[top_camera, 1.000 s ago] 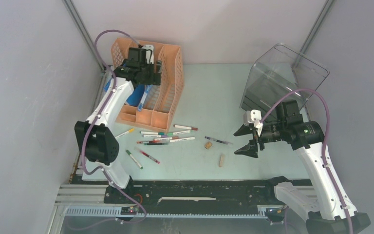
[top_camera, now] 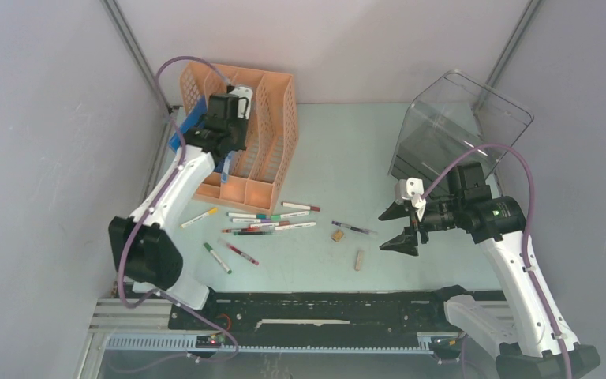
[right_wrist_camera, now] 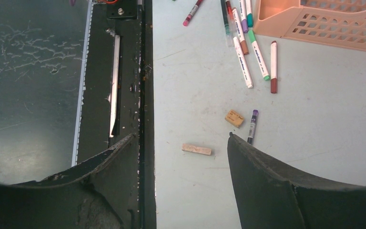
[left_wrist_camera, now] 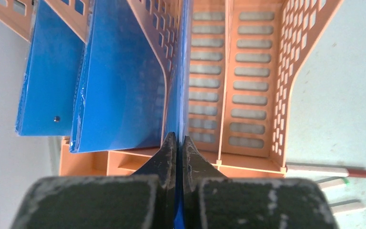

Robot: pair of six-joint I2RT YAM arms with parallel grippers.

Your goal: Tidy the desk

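Observation:
My left gripper is shut on a thin blue folder [left_wrist_camera: 185, 62], which stands on edge in a slot of the orange rack [left_wrist_camera: 252, 86]. Its blue strip shows between the fingers. Two more blue folders, one at the left [left_wrist_camera: 52, 81] and one nearer [left_wrist_camera: 119, 90], lean in the slots beside it; the two right-hand slots look empty. From above, the left gripper [top_camera: 235, 145] covers part of the rack. My right gripper [top_camera: 390, 229] hangs open over the desk, with nothing between its fingers.
Several markers [top_camera: 272, 219] lie in front of the rack. A lone pen [top_camera: 353, 227], a small brown block [top_camera: 338, 235] and a pale stick-like block [top_camera: 359, 260] lie near the middle. A wire basket [top_camera: 434, 130] stands back right. Between rack and basket the desk is clear.
The left arm has swung, and its gripper is now further left and lower in the top view. The folder's near end has shifted slightly left. The right arm is still.

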